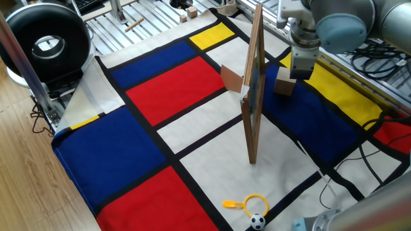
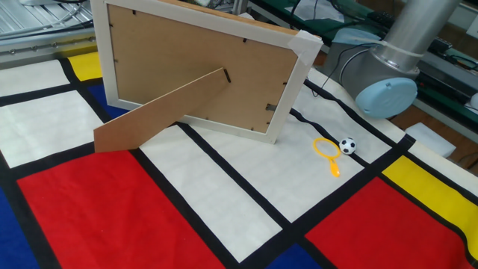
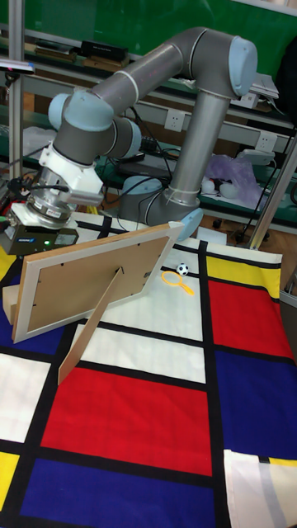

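Note:
A picture frame [image 1: 255, 96] stands upright on the cloth, seen nearly edge-on in exterior view 1. Its brown back and propped stand [image 2: 160, 112] face the camera in exterior view 2. On the front side of the frame, a wooden block [image 1: 284, 82] rests on the blue patch. My gripper [image 1: 302, 72] hangs just above and beside this block, and I cannot see its fingers clearly. From exterior view 3 the dark gripper body [image 3: 42, 239] shows behind the frame, with the block [image 3: 11, 302] partly hidden by the frame's edge. Exterior view 2 does not show the gripper.
A yellow ring with a handle [image 1: 255, 196] and a small football [image 1: 257, 221] lie at the near side of the cloth. Cables [image 1: 379, 58] run along the right. Two small wooden cubes [image 1: 192, 12] sit at the back rail. The cloth's left half is clear.

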